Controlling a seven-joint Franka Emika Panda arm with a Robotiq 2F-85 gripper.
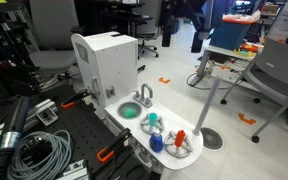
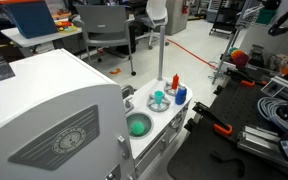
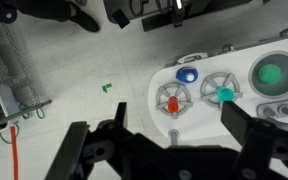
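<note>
High over the toy kitchen counter, my gripper (image 1: 182, 42) hangs open with nothing between its fingers. In the wrist view its dark fingers (image 3: 105, 146) are spread wide at the lower part of the picture. On the white counter (image 1: 187, 162) stand a red bottle (image 1: 179, 137), a blue bottle (image 1: 156, 142) and a teal cup (image 1: 153, 118). The red bottle and teal cup are at the stove burners; the blue bottle stands near the counter's edge. A green ball (image 3: 270, 73) lies in the round sink. My gripper is outside exterior view 2.
A silver faucet (image 1: 146, 93) rises behind the sink. A white cabinet (image 1: 105, 62) stands at the counter's end, and a pale post (image 1: 207, 103) rises behind the burners. Orange clamps (image 1: 113, 148) and coiled cable (image 1: 42, 158) occupy the dark table.
</note>
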